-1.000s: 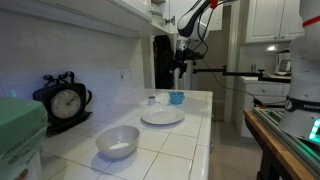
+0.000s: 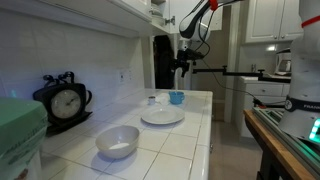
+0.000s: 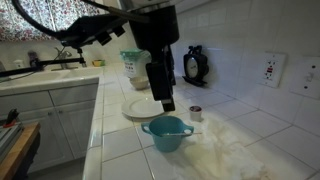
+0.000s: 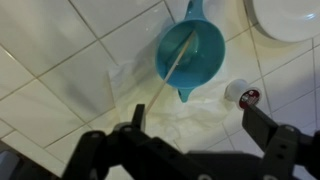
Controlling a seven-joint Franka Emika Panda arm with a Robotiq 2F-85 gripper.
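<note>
A teal bowl (image 4: 193,60) with side handles stands on the white tiled counter; a thin pale stick (image 4: 171,70) lies across its rim and reaches out toward one finger. In the wrist view my gripper is open above the counter, its two dark fingers wide apart, with nothing seen held between them. Exterior view 2 shows the arm over the counter, one finger above the teal bowl (image 3: 167,140). From the far side, the gripper (image 2: 182,72) hangs over the blue bowl (image 2: 177,98).
Beside the bowl are a small white cup (image 3: 195,113) and a crumpled paper towel (image 3: 222,155). A white plate (image 2: 162,115), a white bowl (image 2: 118,141) and a black clock (image 2: 66,104) stand along the counter. The near tiles are bare.
The arm's lower end looks slightly shifted and turned above the blue bowl. The dishes on the counter stay where they were.
</note>
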